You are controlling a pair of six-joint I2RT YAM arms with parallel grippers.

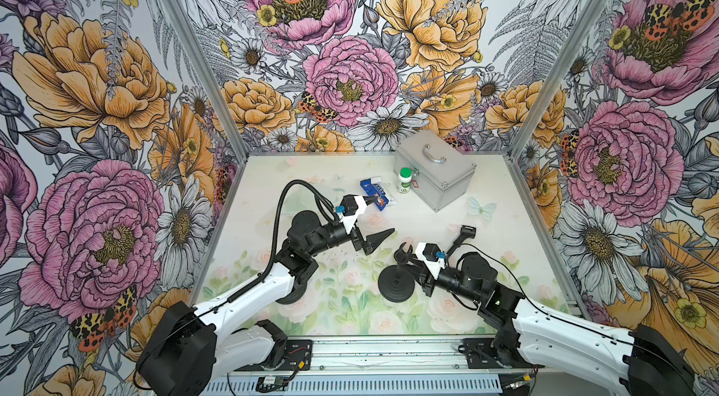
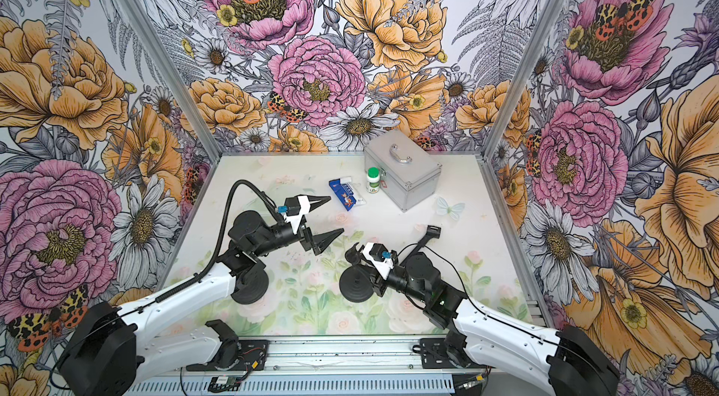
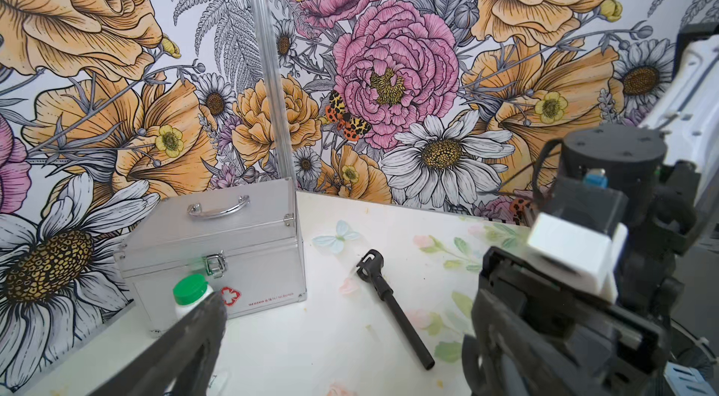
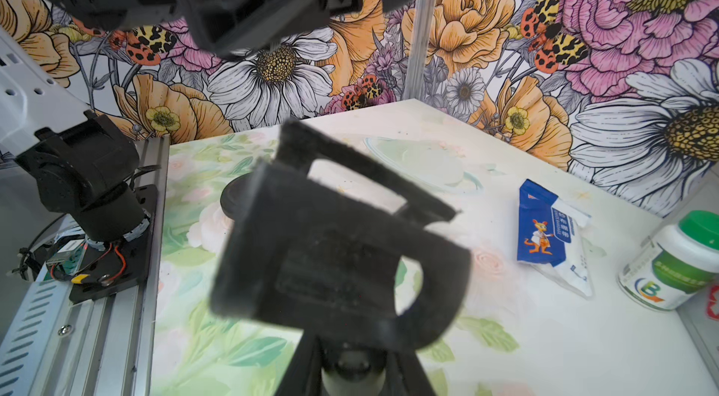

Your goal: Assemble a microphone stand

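My right gripper is shut on a black clip piece [image 4: 329, 253], which looms large and blurred in the right wrist view with its open loop to one side. From above, this gripper [image 1: 412, 262] sits over the far edge of a round black base [image 1: 395, 285]; whether the held piece touches the base is hidden. My left gripper [image 2: 336, 214] stands open, empty, up and left of the right one. Another round base [image 2: 249, 285] lies partly under the left arm. On the table, a black rod with a clip end [image 3: 397, 313] lies beyond the right arm.
A silver case [image 1: 436, 171] stands at the back, with a green-capped white bottle [image 1: 405, 180] and a blue packet [image 1: 374, 193] beside it. Both arms crowd the middle; the table's back left is clear.
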